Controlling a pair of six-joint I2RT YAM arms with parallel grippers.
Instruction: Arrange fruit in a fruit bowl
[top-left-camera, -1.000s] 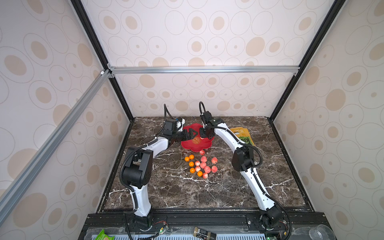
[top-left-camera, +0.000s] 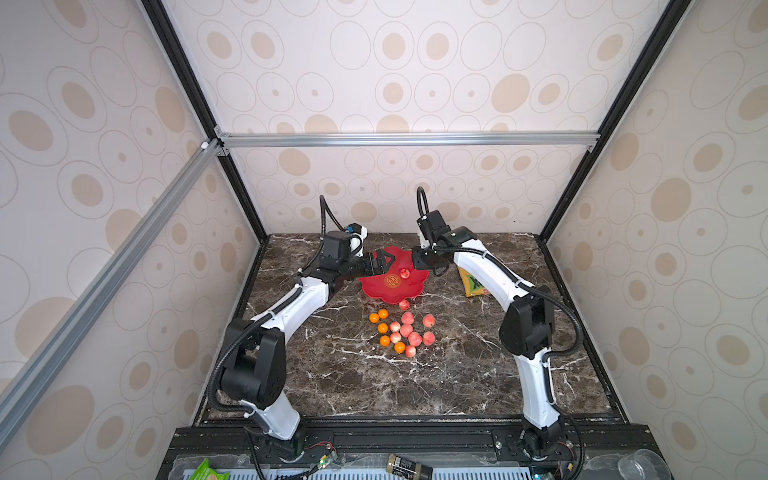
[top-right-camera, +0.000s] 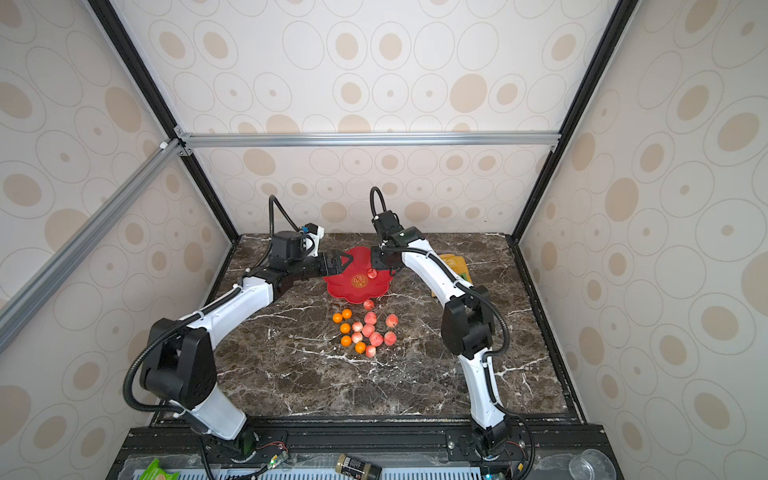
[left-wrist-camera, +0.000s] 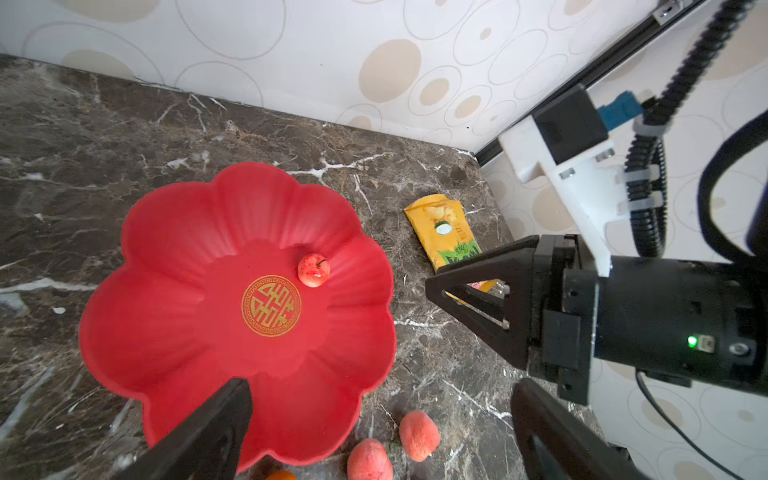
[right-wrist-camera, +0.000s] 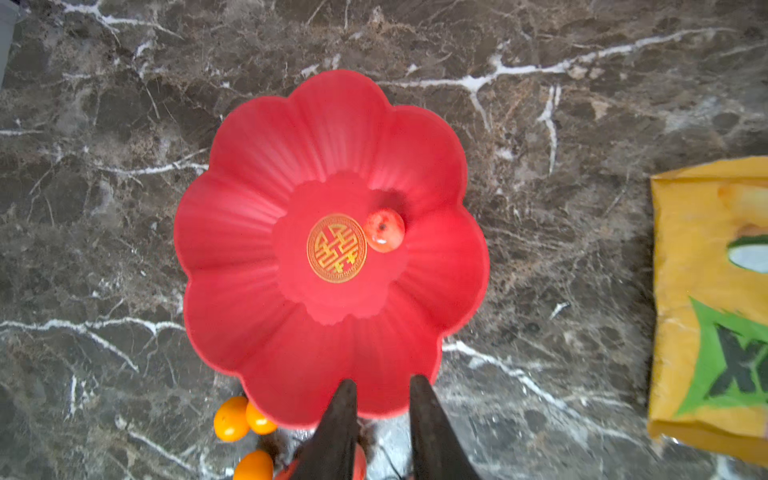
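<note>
The red flower-shaped bowl (right-wrist-camera: 328, 352) sits at the back middle, holding one small red apple (right-wrist-camera: 385, 229). Oranges (top-left-camera: 384, 340), peaches (top-left-camera: 415, 338) and smaller pale red fruit lie loose in front of it. My left gripper (top-left-camera: 380, 264) is raised at the bowl's left side; its wrist view shows fingertips wide apart, nothing between them. My right gripper hangs above the bowl's right part, fingertips apart with a gap and nothing held.
A yellow packet (right-wrist-camera: 704, 304) lies right of the bowl. The table's sides and front are clear. Walls enclose the back and sides.
Both arms have pulled outward and up from where they were about a second ago. The fruit has not moved.
</note>
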